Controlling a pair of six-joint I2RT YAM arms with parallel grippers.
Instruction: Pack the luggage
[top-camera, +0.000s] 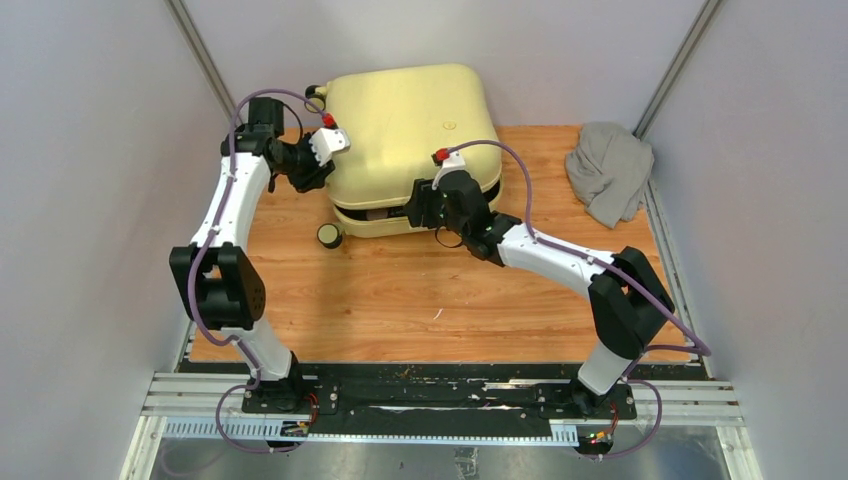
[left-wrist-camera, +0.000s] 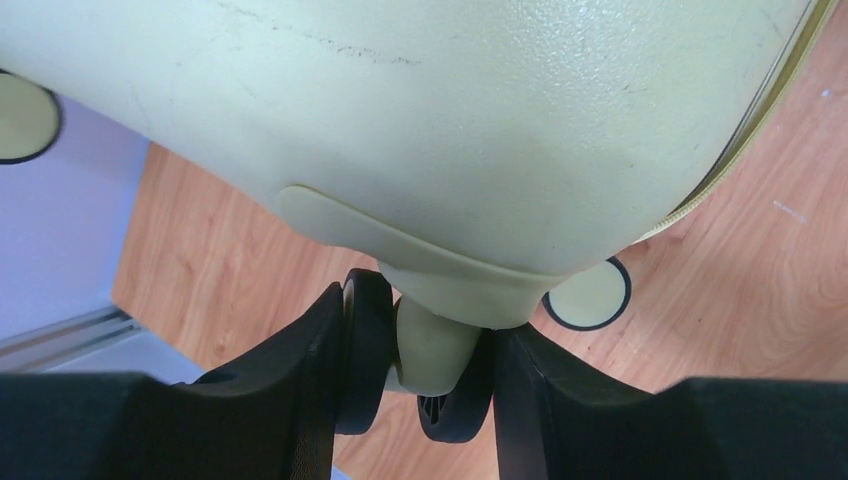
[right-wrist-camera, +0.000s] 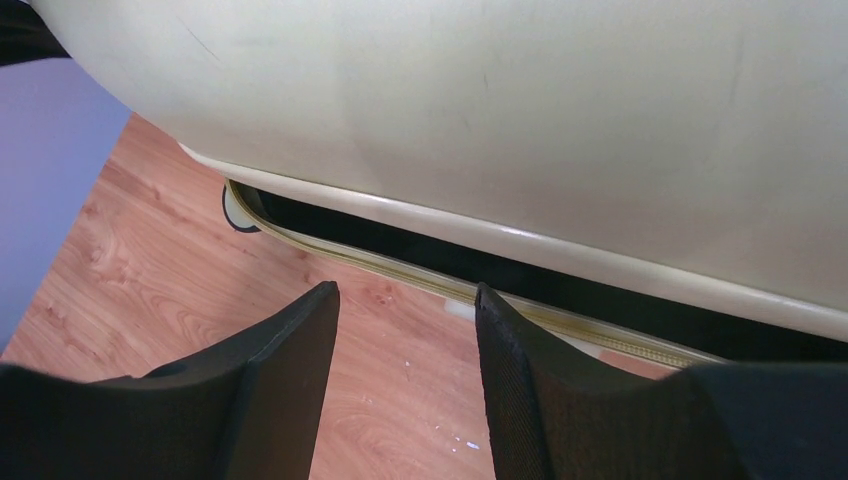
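A cream suitcase stands with its lid (top-camera: 405, 130) lowered over the base (top-camera: 380, 228), and a dark gap shows between them at the front. At the lid's left side my left gripper (top-camera: 322, 172) is shut on a caster wheel (left-wrist-camera: 437, 345); its fingers press on the black rims from both sides. My right gripper is part open by the front edge, nothing between its fingers. Beyond those fingertips runs the base's zipper edge (right-wrist-camera: 375, 262), with the lid's rim (right-wrist-camera: 440, 215) above it. What lies inside the case is mostly hidden.
A grey cloth (top-camera: 610, 172) lies crumpled at the right of the wooden table. Another wheel (top-camera: 330, 235) sticks out at the base's front left corner, and one more (top-camera: 315, 98) at the back left. The table's front half is clear.
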